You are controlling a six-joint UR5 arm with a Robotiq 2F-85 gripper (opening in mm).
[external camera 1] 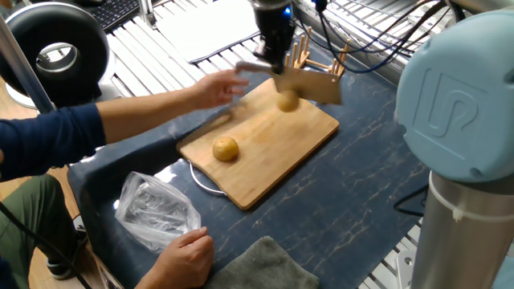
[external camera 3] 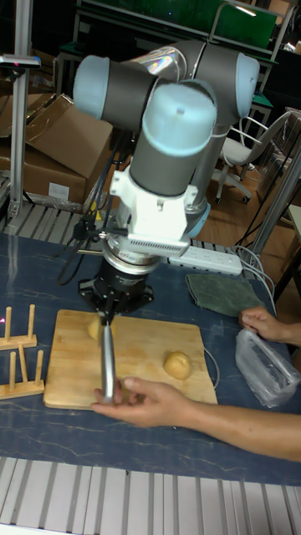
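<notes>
My gripper (external camera 1: 278, 67) is shut on a cleaver (external camera 1: 312, 85) where its handle meets the blade, above the far part of the wooden cutting board (external camera 1: 269, 148). A blurred round potato (external camera 1: 287, 100) shows at the blade's lower edge; whether it hangs from the blade or rests on the board, I cannot tell. Another potato (external camera 1: 226, 148) sits on the board's near left part. In the other exterior view, the cleaver's handle (external camera 3: 108, 361) points towards a person's hand (external camera 3: 142, 403), whose fingertips are at or very near its end.
The person's other hand (external camera 1: 183, 258) holds a clear plastic bag (external camera 1: 157, 213) left of the board. A grey cloth (external camera 1: 263, 269) lies at the front. A wooden peg rack (external camera 3: 19, 365) stands beside the board. Dark tabletop right of the board is clear.
</notes>
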